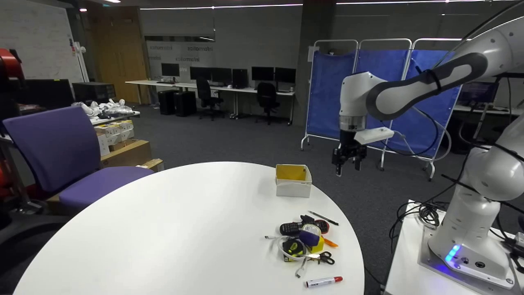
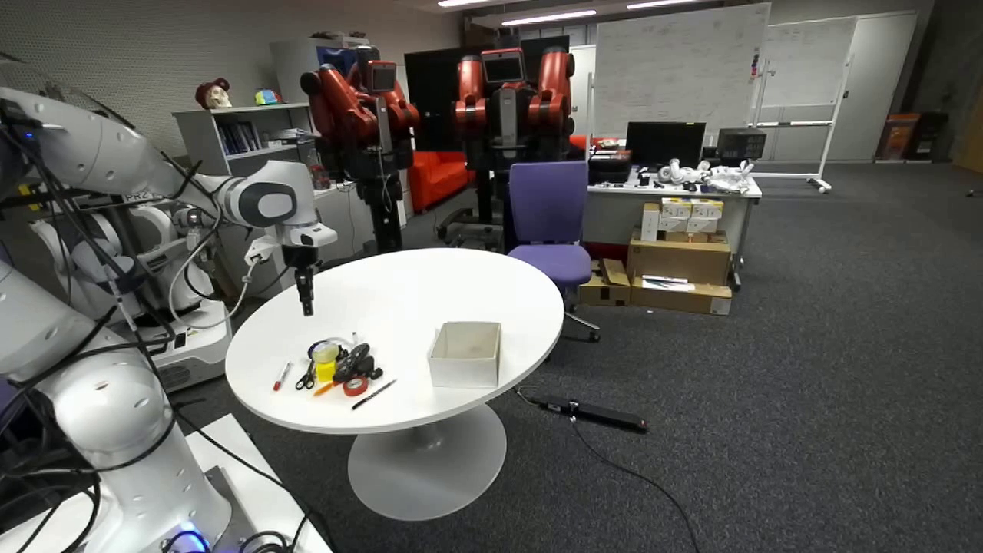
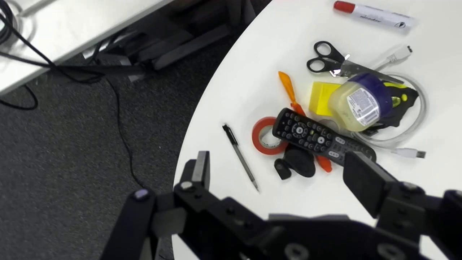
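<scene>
High above the table's edge my gripper (image 1: 348,169) stands open, with nothing between its fingers. Below it in the wrist view, a clutter of objects lies on the white table: a black remote (image 3: 322,136), a roll of red tape (image 3: 258,138), a purple-lidded jar (image 3: 360,102), black scissors (image 3: 327,58), a yellow block (image 3: 319,97) and a white cable (image 3: 405,134). Partly covered by the remote is an orange tool (image 3: 286,84). A pen (image 3: 241,156) rests apart, near the rim, and a red-capped marker (image 3: 376,16) lies at the other side. An open box (image 2: 465,369) stands empty on the table.
Most of the round table (image 1: 186,231) is clear. A purple chair (image 1: 59,147) stands at its far left side. Near the arm's base, loose black cables (image 1: 427,214) lie on a separate white stand (image 1: 407,265).
</scene>
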